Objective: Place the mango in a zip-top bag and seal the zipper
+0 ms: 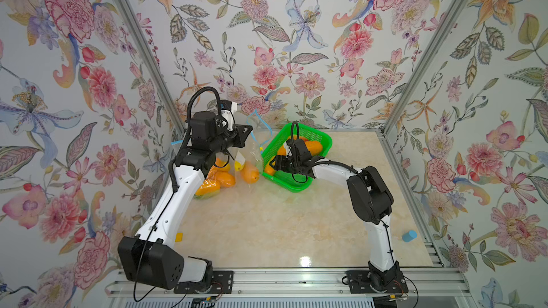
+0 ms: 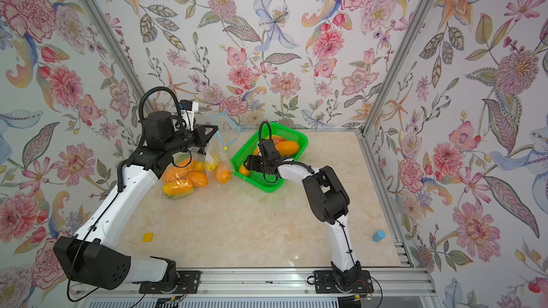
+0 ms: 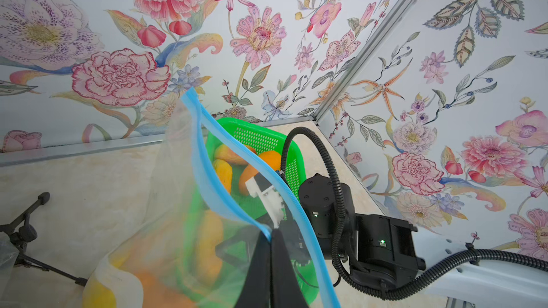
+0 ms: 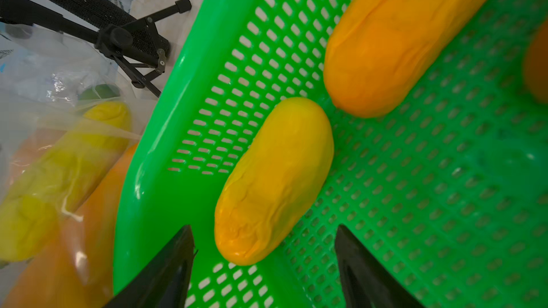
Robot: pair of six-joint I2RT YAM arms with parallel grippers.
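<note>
My left gripper is shut on the blue-edged rim of the clear zip top bag (image 3: 165,176), whose mouth gapes open. Inside the bag's lower part, a yellow mango and an orange one (image 1: 250,172) show through the film. My right gripper points down into the green basket, its fingers (image 4: 174,265) spread. A yellow-orange mango (image 4: 276,179) lies on the basket floor just ahead of and between those fingertips. Whether the fingers touch it, I cannot tell. From above, the right arm covers most of this mango.
More mangoes (image 4: 411,34) lie in the green basket (image 1: 294,187), whose wall stands close to the left of the right gripper. Filled bags (image 1: 208,187) lie under the left arm. A blue cylinder (image 1: 409,235) is at far right. The front table is clear but for the cylinder and a small yellow block at left.
</note>
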